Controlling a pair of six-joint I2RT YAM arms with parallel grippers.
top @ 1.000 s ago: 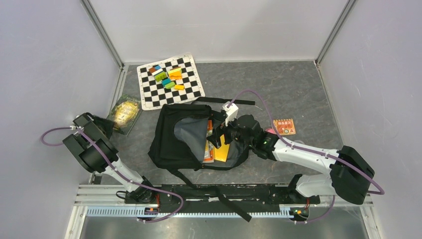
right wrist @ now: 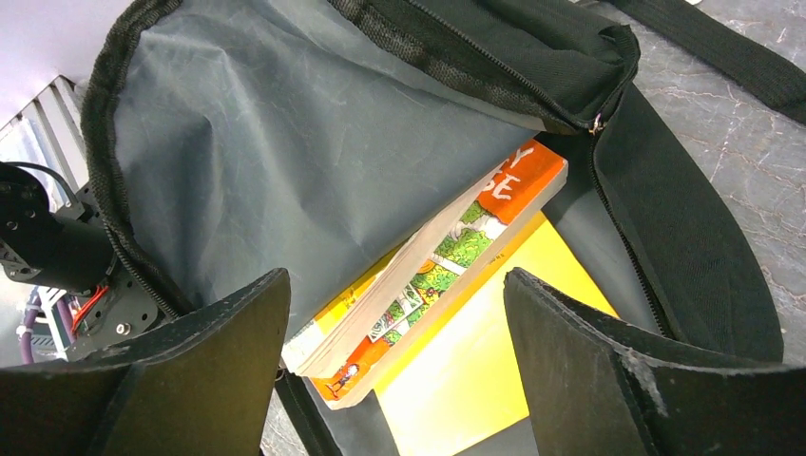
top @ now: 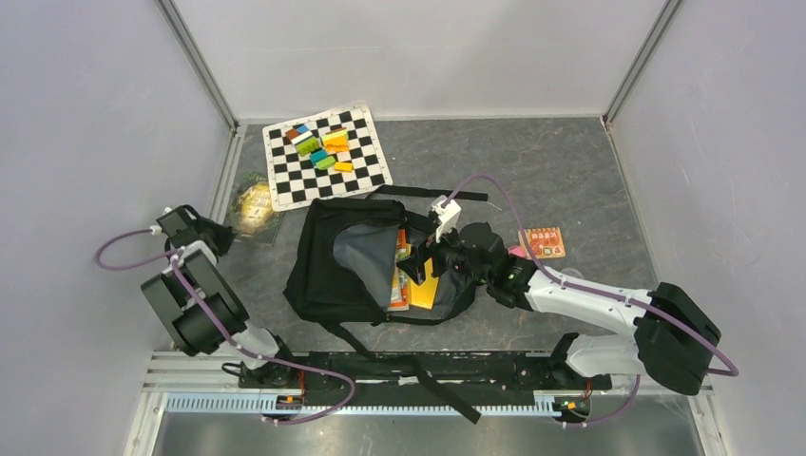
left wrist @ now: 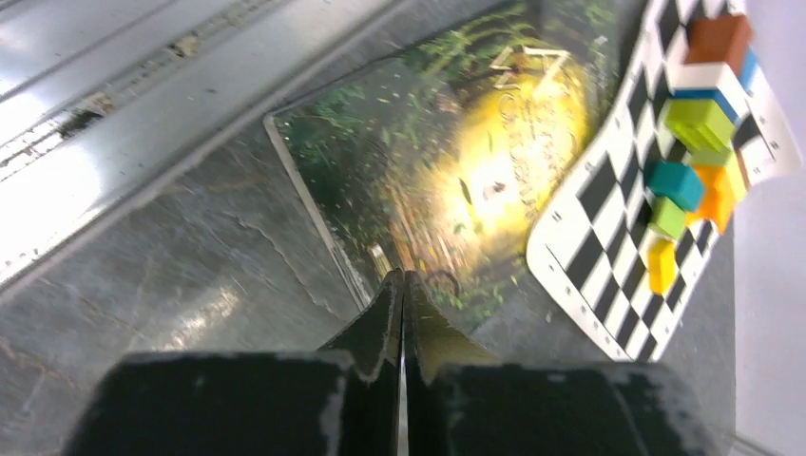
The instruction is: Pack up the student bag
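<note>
The black bag lies open in the middle, with orange-covered books and a yellow book or folder inside. My right gripper is open above them, nothing between its fingers. At the far left, my left gripper is shut, nothing showing between its fingers, at the near edge of a glossy green and yellow book or sleeve. An orange booklet lies right of the bag, partly beside a pink item behind the right arm.
A checkered board with colored blocks lies at the back left. A metal rail runs along the left wall beside the glossy item. The back right floor is clear; bag straps trail front and back.
My left arm has shifted toward the right in the top view, toward the glossy item. My left gripper closed at the near edge of the glossy green and yellow book or sleeve but didn't get hold of it. My right arm has moved very slightly; the bag looks the same.
</note>
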